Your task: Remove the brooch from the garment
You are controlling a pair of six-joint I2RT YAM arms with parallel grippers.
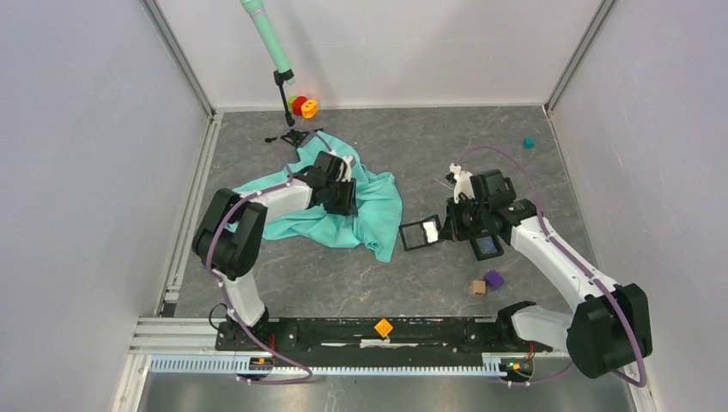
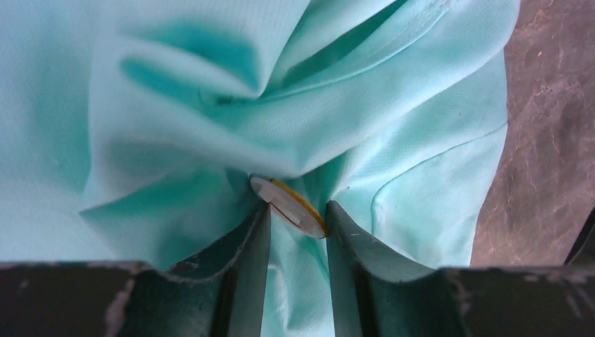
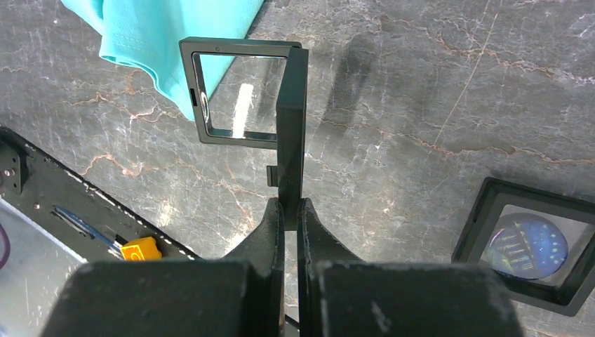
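Observation:
In the left wrist view a flat oval brooch (image 2: 286, 205), grey with a yellow edge, lies among folds of the turquoise garment (image 2: 393, 98). The fingertips of my left gripper stand apart at either end of it; whether they grip it is unclear. In the top view that gripper (image 1: 342, 204) is over the garment. My right gripper is shut, its tips at the end of an upright black panel (image 3: 290, 126) beside a clear-windowed black frame (image 3: 235, 137); whether it holds the panel is unclear.
A second black frame (image 3: 519, 286) with a blue disc lies right of my right gripper. Purple (image 1: 494, 279) and tan (image 1: 478, 287) blocks lie at the front right. A tripod (image 1: 288, 116) and toys (image 1: 309, 108) stand at the back. The floor behind the frames is mostly clear.

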